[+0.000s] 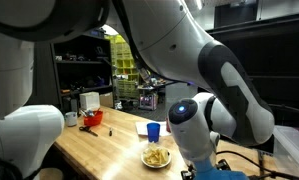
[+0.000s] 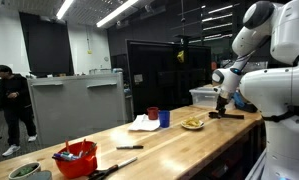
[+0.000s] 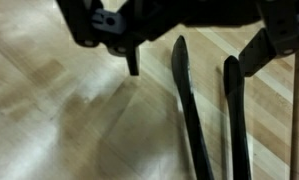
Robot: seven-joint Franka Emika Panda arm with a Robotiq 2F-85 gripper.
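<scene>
In the wrist view, my gripper stands open above the wooden table, one finger at the left and the other at the right. Two long, slim black objects (image 3: 192, 110) (image 3: 236, 115) lie nearly side by side beneath it. Their rounded upper ends show between and below the fingers, and the right one comes close to the right finger in this view. Whether they are handles or whole tools I cannot tell. In the second exterior view, the gripper (image 2: 225, 106) is low over the table's far right, too small to read.
A plate of food (image 2: 193, 124) sits left of the gripper, with a blue cup (image 2: 164, 118), a red cup (image 2: 152, 112) and a white cloth (image 2: 144, 124) beyond. A red basket (image 2: 77, 160) stands at the near left. The table's middle is mostly clear.
</scene>
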